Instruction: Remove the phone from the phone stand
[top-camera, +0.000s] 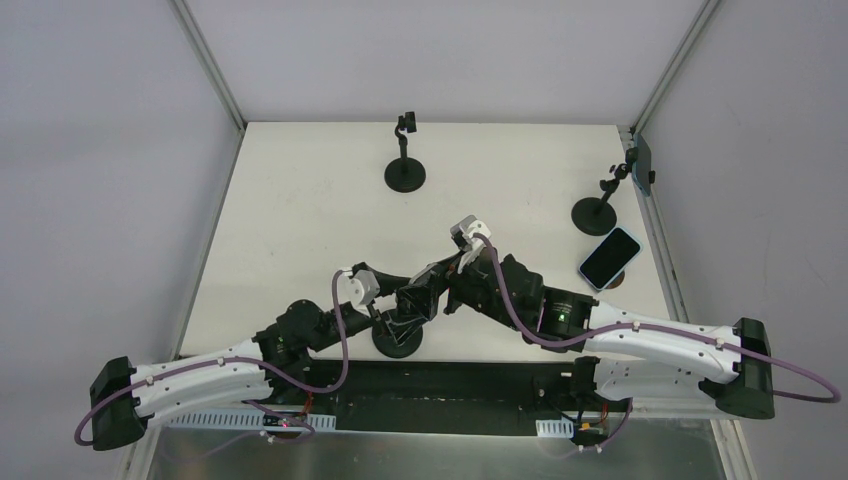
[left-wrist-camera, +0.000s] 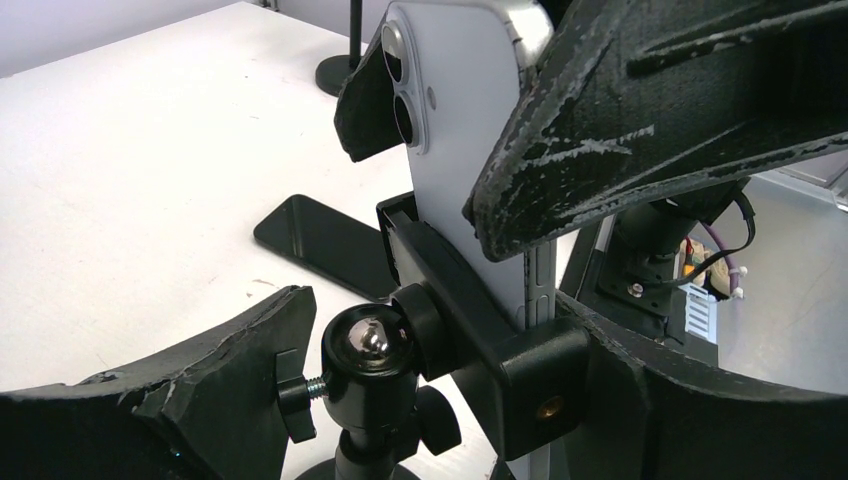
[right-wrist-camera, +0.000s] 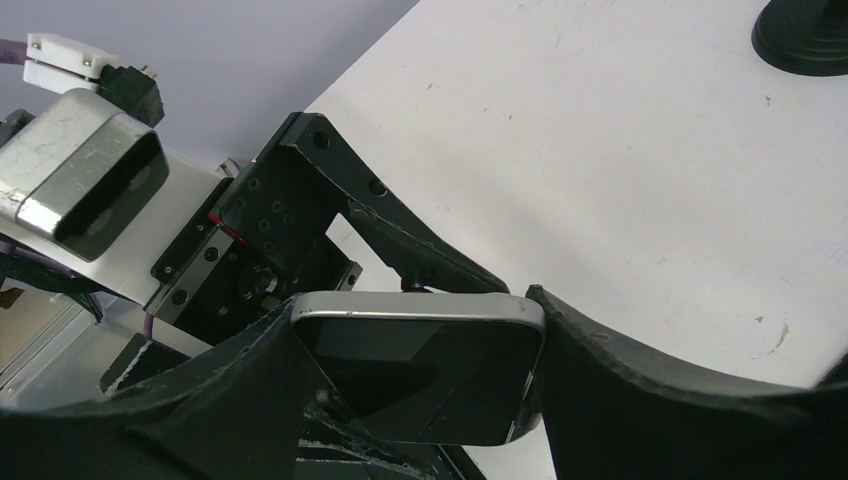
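In the middle front of the table a silver phone (left-wrist-camera: 460, 130) sits upright in the clamp (left-wrist-camera: 480, 350) of a black phone stand (top-camera: 397, 345). My right gripper is shut on the phone's upper end, one finger on either side. My left gripper is part open around the stand's clamp and ball joint at the lower part of the phone; whether its fingers touch them I cannot tell. The top view shows both grippers crowded over this stand, hiding much of it.
An empty stand (top-camera: 405, 174) stands at the back middle. Another stand (top-camera: 594, 216) holding a phone is at the right edge, with a loose phone (top-camera: 609, 259) lying just below it. The left back of the table is clear.
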